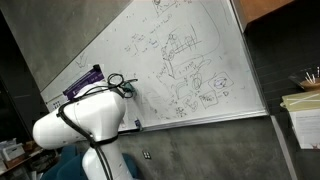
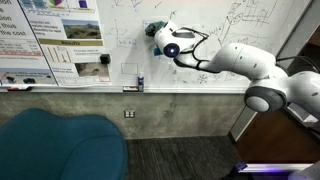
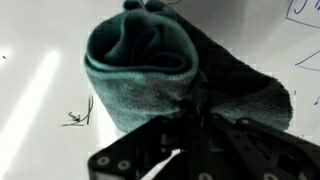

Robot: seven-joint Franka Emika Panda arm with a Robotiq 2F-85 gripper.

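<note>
A folded teal cloth point(image 3: 150, 70) fills the middle of the wrist view, one end rolled and the rest spread to the right. My gripper is shut on it, the fingertips sunk in its folds. Behind the cloth is the whiteboard point(image 3: 40, 85), with dark pen strokes point(image 3: 77, 115) to the left. In exterior view 2 the cloth point(image 2: 154, 32) is against or very close to the whiteboard point(image 2: 122, 42), with my gripper point(image 2: 160, 38) beside it. Exterior view 1 shows the whiteboard point(image 1: 150, 60) covered in drawings; the arm point(image 1: 95, 118) mostly hides the gripper there.
Posters point(image 2: 75, 45) hang at the board's left. A small black item point(image 2: 104, 59) is on the board, and a bottle point(image 2: 141, 82) stands at its lower ledge. A teal chair point(image 2: 65, 140) fills the lower left. Papers point(image 1: 305, 125) lie at far right.
</note>
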